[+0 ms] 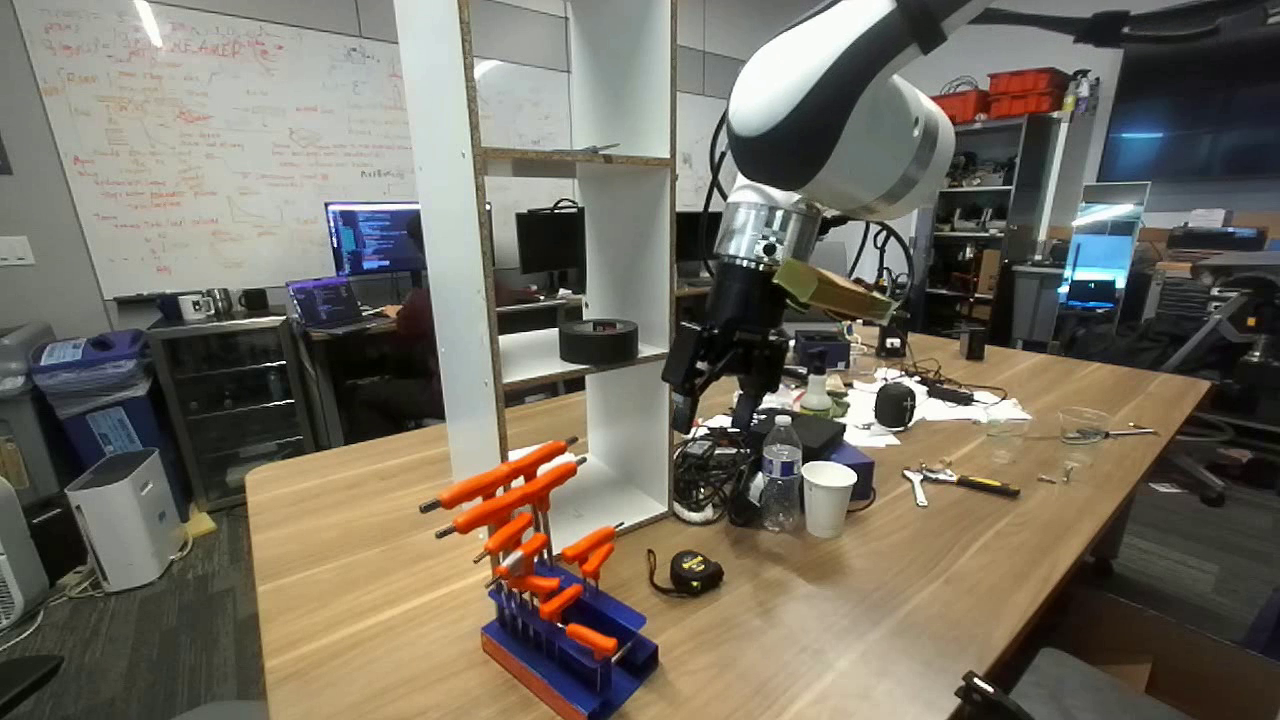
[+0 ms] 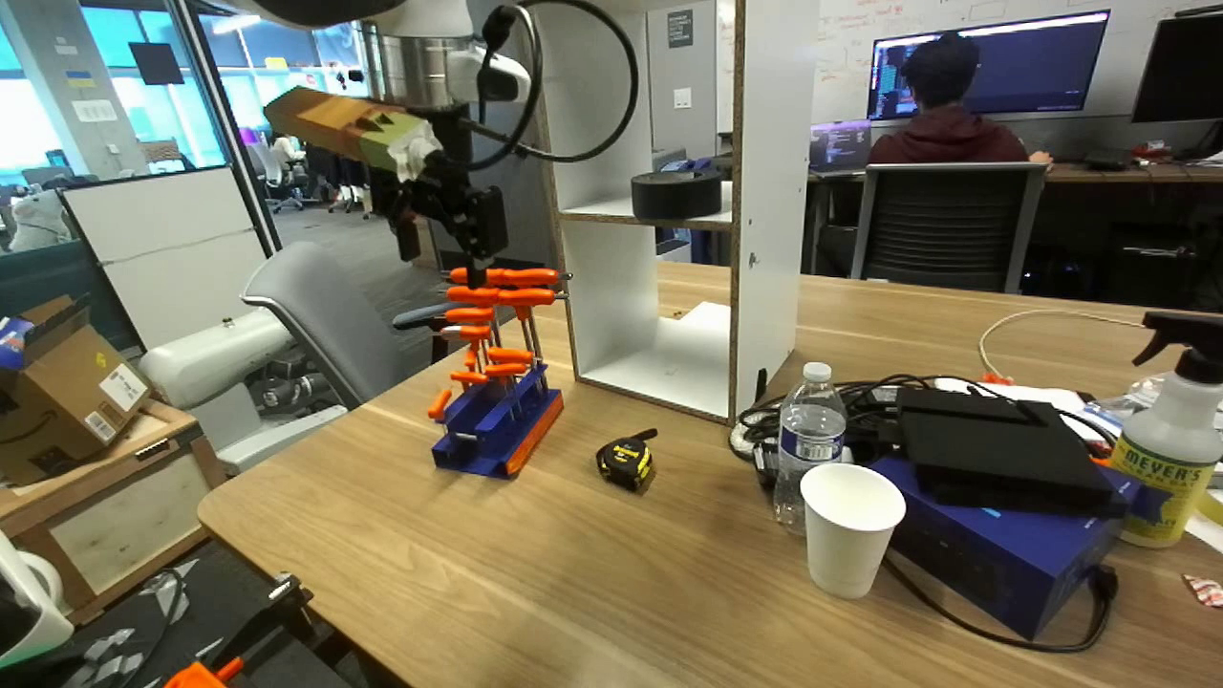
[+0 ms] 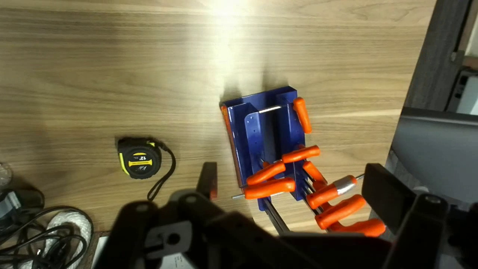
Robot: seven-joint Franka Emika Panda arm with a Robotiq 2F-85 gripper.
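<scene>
My gripper [image 1: 713, 420] hangs in the air above the table with its fingers wide apart and nothing between them. In the wrist view its two fingers [image 3: 208, 179] frame a blue stand [image 3: 255, 139] that carries several hex keys with orange T-handles [image 3: 270, 188]. Some handles lie between the fingers as seen from above, well below them. In exterior view 1 the stand [image 1: 564, 654] is at the table's front left, apart from the gripper. A black and yellow tape measure [image 3: 139, 157] rests on the wood beside the stand, its strap loose.
A white shelf unit [image 2: 764, 264] rises behind the stand, with a black tape roll [image 2: 676, 195] on one level. A water bottle [image 2: 810, 441], a white cup [image 2: 848, 533] and a cable tangle [image 1: 710, 478] stand to one side. The table front is mostly bare.
</scene>
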